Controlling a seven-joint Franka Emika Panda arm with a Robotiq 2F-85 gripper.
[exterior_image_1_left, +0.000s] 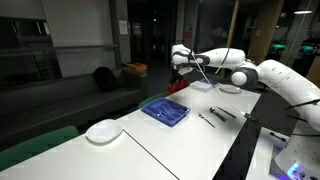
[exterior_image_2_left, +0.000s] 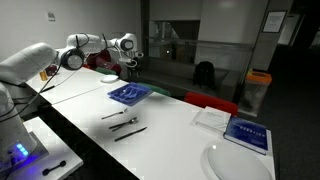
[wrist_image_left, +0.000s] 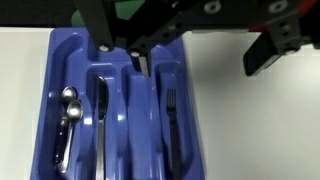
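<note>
My gripper is open in the wrist view, its fingers wide apart with nothing between them. It hangs above the table by the blue cutlery tray. Up close, the tray's left compartment holds spoons and a dark-handled piece. A knife lies in the adjoining compartment, and a dark-handled fork in the rightmost one. The compartment between knife and fork looks empty. Loose cutlery rests on the bare white table, including a fork and a knife.
A white plate sits left of the tray. At the other end are a flat white object, a blue box and another white plate. Green and red chairs line the table edge.
</note>
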